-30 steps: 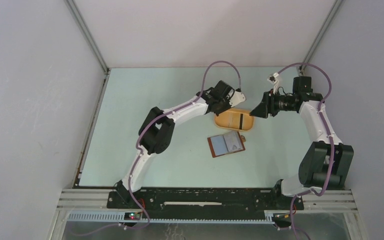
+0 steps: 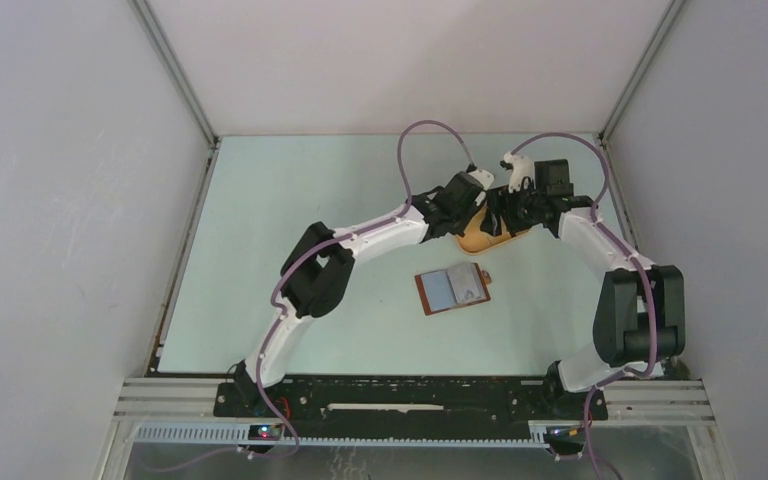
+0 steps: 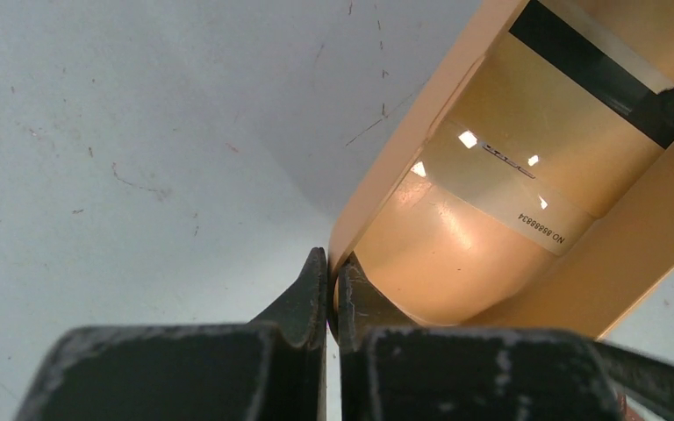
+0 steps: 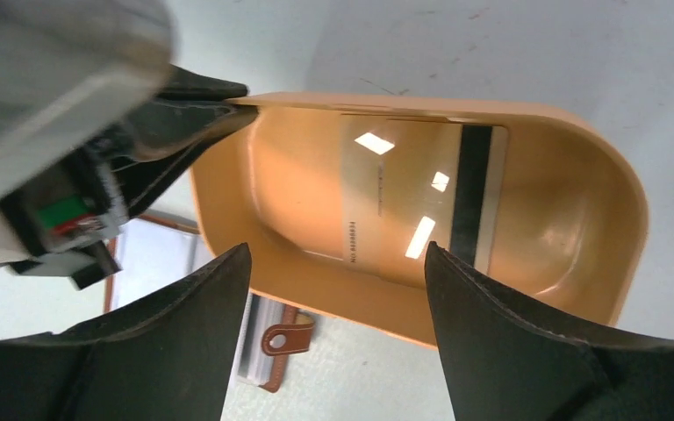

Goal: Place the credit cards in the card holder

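A tan open box holds a card lying flat on its floor, with a black stripe and printed digits; the card shows in the left wrist view too. My left gripper is shut on the box's thin rim, pinched at one end of the box. Over the box hovers my right gripper, its fingers apart with nothing between them. The brown card holder lies opened out on the table, in front of the box in the top view.
The holder's clasp tab sticks out close to the box's near side. Both arms crowd together over the box. The left part of the table is clear, as is the front right.
The box has shifted back and tilted, and moved right along with my left gripper. My right gripper came leftward over it. The card holder has not moved.
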